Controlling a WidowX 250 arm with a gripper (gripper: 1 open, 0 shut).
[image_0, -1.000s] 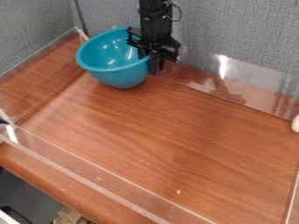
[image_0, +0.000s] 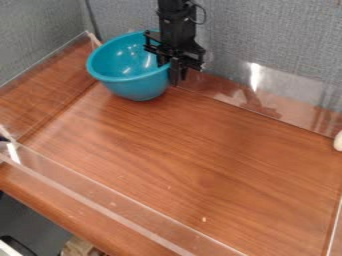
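A teal plastic bowl (image_0: 123, 70) sits at the back left of the wooden table (image_0: 187, 175), near the back corner. My black gripper (image_0: 174, 62) reaches down at the bowl's right rim, shut on it; the fingertips are dark and partly hidden against the bowl and wall.
Clear plastic edging (image_0: 254, 100) runs along the table's sides, with grey textured walls behind and to the left. A small white object (image_0: 335, 141) is at the right edge. The middle and front of the table are clear.
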